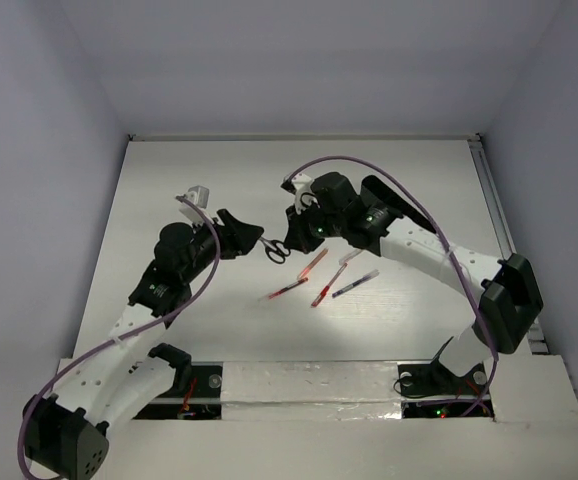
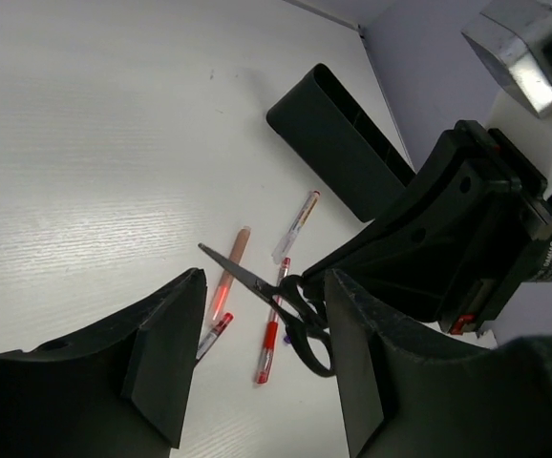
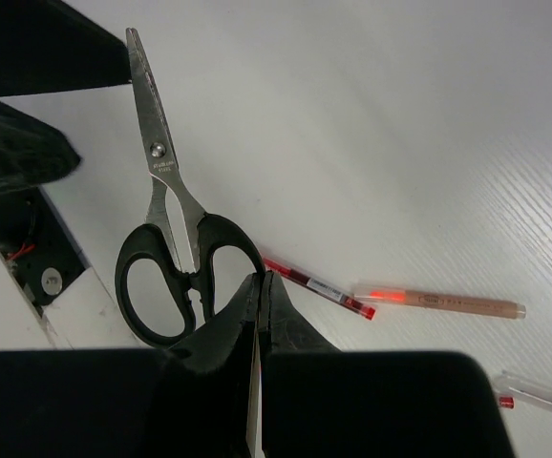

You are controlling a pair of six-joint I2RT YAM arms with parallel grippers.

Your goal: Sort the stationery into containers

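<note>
Black-handled scissors (image 1: 276, 250) (image 2: 310, 346) (image 3: 162, 172) hang between the two grippers. My right gripper (image 1: 294, 236) is shut on a handle of the scissors. My left gripper (image 1: 253, 235) is part open around the blade end; whether its fingers touch the blade cannot be told. Several pens lie on the white table below, such as an orange one (image 2: 228, 272) and a red one (image 2: 266, 353). A black container (image 1: 389, 195) (image 2: 338, 143) stands at the back right, partly behind the right arm in the top view.
Grey walls (image 1: 294, 65) enclose the table (image 1: 189, 170) at back and sides. The left and back parts of the tabletop are otherwise clear. The pens lie near the middle, right of centre.
</note>
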